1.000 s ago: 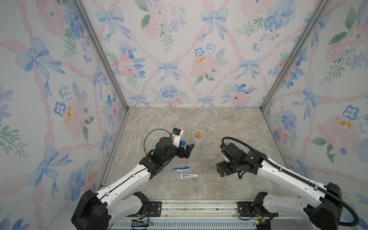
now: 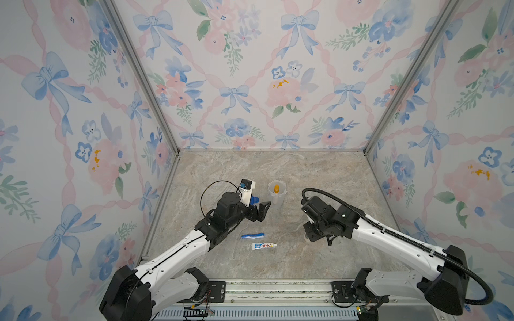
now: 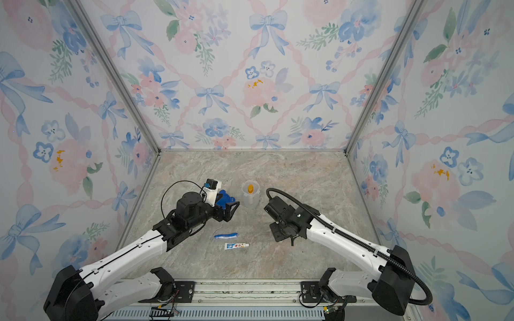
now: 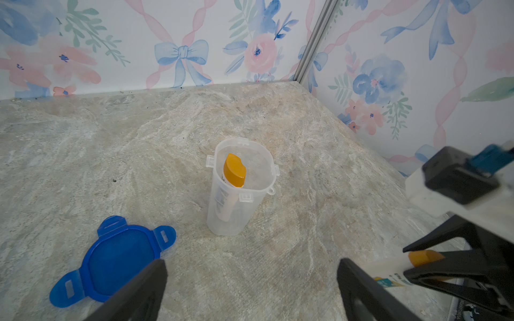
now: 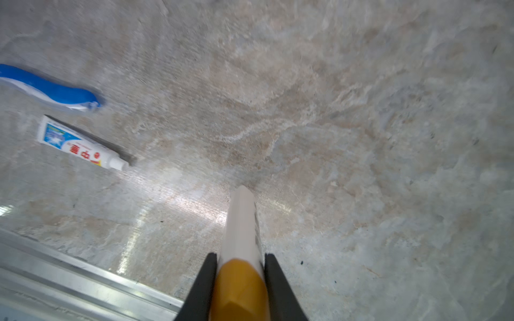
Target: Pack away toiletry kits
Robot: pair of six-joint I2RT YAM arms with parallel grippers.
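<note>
The clear cup [image 4: 230, 214] stands upright and lidless, holding a bottle with an orange cap [image 4: 234, 170]. Its blue lid [image 4: 120, 262] lies flat on the table left of it in the left wrist view. My right gripper is shut on a second white bottle [image 5: 242, 219] near its orange cap, above bare table. My left gripper is open and empty, its fingers [image 4: 136, 291] wide apart near the lid and cup. A blue toothbrush [image 2: 252, 236] and a white toothpaste tube [image 2: 264, 246] lie in front of the left arm.
Patterned walls close in the back and sides. A metal rail [image 5: 85, 275] runs along the front edge. The right and back parts of the table are clear, and the cup [image 2: 277, 195] stands between the two arms.
The right gripper has shifted a little toward the left of the table and turned slightly. The left arm, cup, toothbrush and toothpaste have stayed put.
</note>
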